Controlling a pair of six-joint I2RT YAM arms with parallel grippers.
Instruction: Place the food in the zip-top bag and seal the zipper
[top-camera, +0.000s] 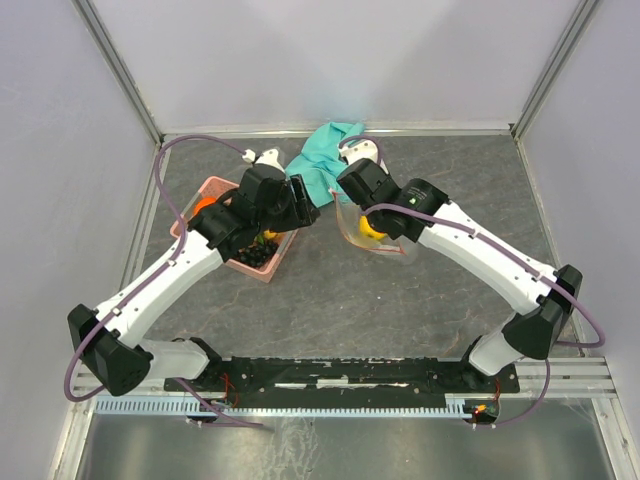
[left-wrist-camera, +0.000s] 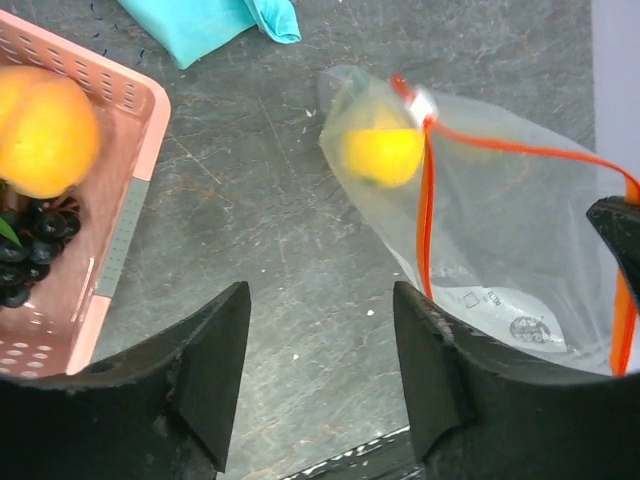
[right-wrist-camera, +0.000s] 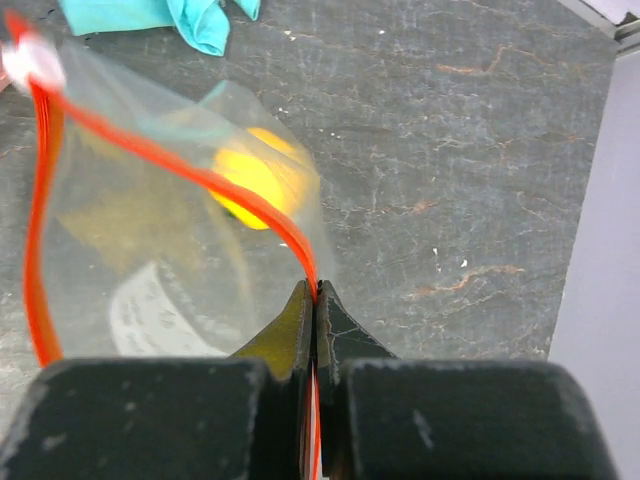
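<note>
A clear zip top bag (left-wrist-camera: 470, 230) with an orange-red zipper hangs from my right gripper, which is shut on the bag's rim. Its mouth gapes, and a white slider shows at one corner of the zipper. Inside the bag lies a yellow food item (top-camera: 370, 228), seen through the plastic in both wrist views. To the left, my left gripper stands open, its fingers (left-wrist-camera: 215, 350) apart and only bare table between them. A gap separates it from the bag.
The pink basket (left-wrist-camera: 125, 230) under my left arm holds an orange food item (left-wrist-camera: 50, 135) and dark grapes (left-wrist-camera: 35, 245). A teal cloth (top-camera: 322, 160) lies at the back. The table's front and right are clear.
</note>
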